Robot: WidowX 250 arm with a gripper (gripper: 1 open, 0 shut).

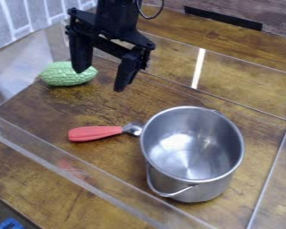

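Observation:
The black gripper [100,67] hangs in the upper left of the camera view, its fingers pointing down and apart, with nothing seen between them. Behind and left of it lies a green bumpy vegetable toy [62,77], like a corn or bitter melon. Below the gripper a utensil with a red handle [96,133] and metal end lies on the wooden surface. A steel pot [192,170] stands at the lower right.
The wooden table [235,89] has clear panels around its edges, along the left and front. Bare wood lies in the middle and at the upper right. A blue object [4,217] shows at the lower left corner.

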